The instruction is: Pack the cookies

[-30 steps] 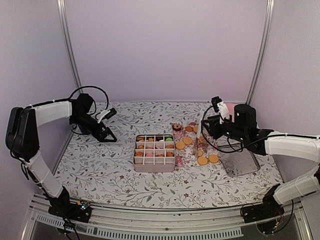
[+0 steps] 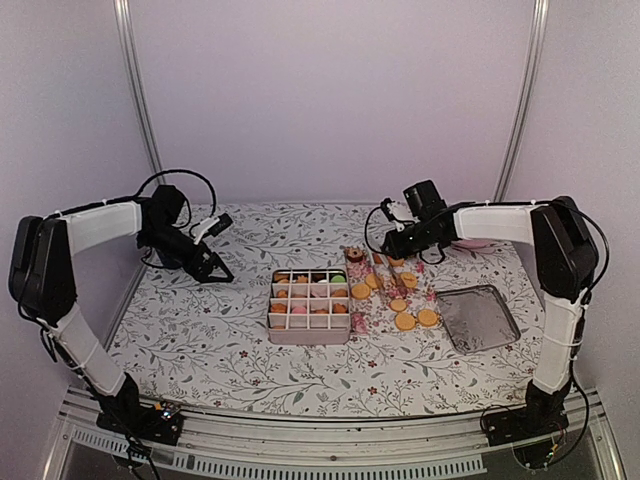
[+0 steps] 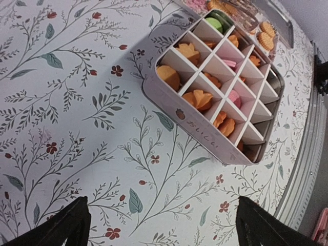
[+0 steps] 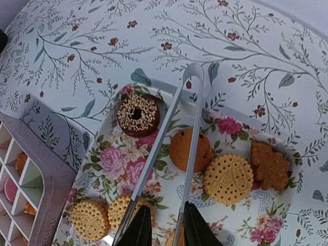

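Observation:
In the right wrist view, metal tongs (image 4: 192, 151) lie across a floral tray (image 4: 110, 166), their bend over its far rim. My right gripper is over the tray with fingers partly apart. One tong arm runs between them, beside the right finger; the other runs along the left finger's outer side. Round cookies (image 4: 228, 178), a doughnut-like one (image 4: 138, 115) and a brown one (image 4: 269, 165) rest on the tray. The divided box (image 2: 310, 336) holds orange and pink cookies and a green one (image 3: 214, 23). To its left, my left gripper (image 2: 222, 248) hangs open and empty.
An empty grey tray (image 2: 478, 320) lies right of the floral tray. Behind the right arm, something pink (image 2: 474, 243) shows in part. The patterned table (image 2: 190, 340) is clear left of the box and along the front.
The right arm has swung left over the floral tray. A second ago the tongs stood more upright in view, farther right; they now slant left. The left arm has stayed put.

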